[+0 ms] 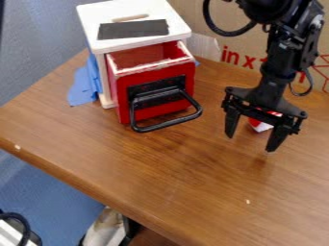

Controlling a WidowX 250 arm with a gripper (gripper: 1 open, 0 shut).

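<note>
My black gripper (252,133) hangs over the wooden table at the right, fingers spread open with nothing seen between them. Partly hidden behind it is a small red and white object (263,121). To the left stands a red and white drawer unit (144,60), its top section open and a black handle (180,119) sticking out at the front.
A dark flat piece (134,29) and a light stick lie on the white top. Blue tape (83,86) lies beside the unit. A cardboard box stands behind at the back right. The table's front and middle are clear.
</note>
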